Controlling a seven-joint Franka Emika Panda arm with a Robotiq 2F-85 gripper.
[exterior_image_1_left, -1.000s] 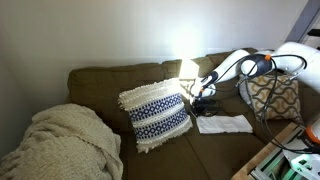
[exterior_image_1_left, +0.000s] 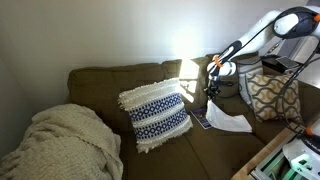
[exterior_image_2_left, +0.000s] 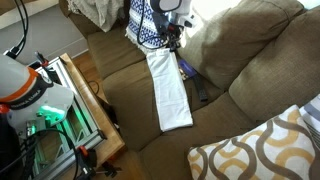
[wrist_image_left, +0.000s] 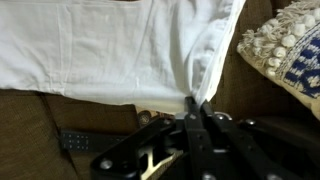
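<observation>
A white cloth (exterior_image_1_left: 228, 121) is stretched over the brown couch seat, its near end drawn up off the seat. My gripper (exterior_image_1_left: 211, 96) is shut on that raised end. In the wrist view the cloth (wrist_image_left: 130, 50) gathers into folds that narrow toward my gripper. From the other side, the cloth (exterior_image_2_left: 170, 98) runs as a long strip away from my gripper (exterior_image_2_left: 172, 46), and its far end lies flat.
A dark remote control (wrist_image_left: 88, 141) lies on the seat beside the cloth. A blue-and-white tasselled pillow (exterior_image_1_left: 157, 113) stands to one side, a patterned yellow-grey pillow (exterior_image_2_left: 262, 155) to the other. A beige blanket (exterior_image_1_left: 65, 147) covers the couch's far left.
My gripper has risen and shifted right from low over the seat. One end of the cloth has come up with it; earlier the cloth lay flat.
</observation>
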